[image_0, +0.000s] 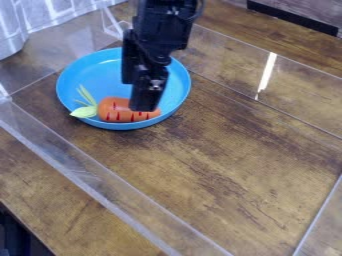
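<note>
A blue plate (83, 78) sits on the wooden table at the upper left. On its front part lies an orange toy carrot (118, 111) with pale green leaves at its left end. My black gripper (142, 92) hangs over the plate just above the carrot, turned so that one finger is partly behind the other. It is open, and the carrot lies below it.
Bare wooden table (241, 170) fills the right and front. Clear strips cross the left and right sides of the table. A white translucent curtain (27, 25) is at the top left corner.
</note>
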